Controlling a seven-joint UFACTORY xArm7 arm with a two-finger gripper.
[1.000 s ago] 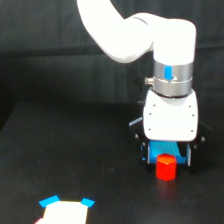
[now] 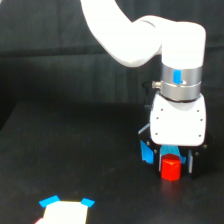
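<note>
A small red block (image 2: 171, 168) is at the right of the camera view, just below my white gripper (image 2: 175, 152). Blue pieces (image 2: 148, 152) show beside and behind the block, partly covered by the gripper. The gripper points downward, close to the block. Its fingers are dark against the dark surface, so I cannot tell how far apart they stand or whether they touch the block.
A white square object (image 2: 65, 213) with blue corners lies at the bottom left, cut off by the frame edge. Between it and the gripper, the black surface (image 2: 80, 150) is clear.
The arm and gripper have shifted a little to the right and tilted slightly. The red block also appears slightly farther right. The white object is unmoved.
</note>
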